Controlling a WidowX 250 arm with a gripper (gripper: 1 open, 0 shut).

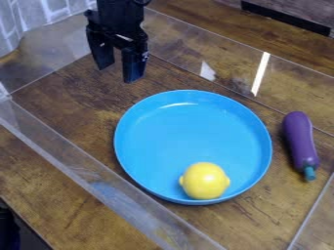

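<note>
A yellow toy lemon (205,181) rests in the lower part of a round blue plate (183,129). To the right of the plate lies a purple toy eggplant (299,144) with its green stem toward the front. My dark gripper (115,62) hangs above the bare wood at the upper left, apart from the plate, with two fingers pointing down. Nothing shows clearly between them.
The wooden surface (65,88) is clear around the gripper and along the back. Transparent walls edge the area at the left and front.
</note>
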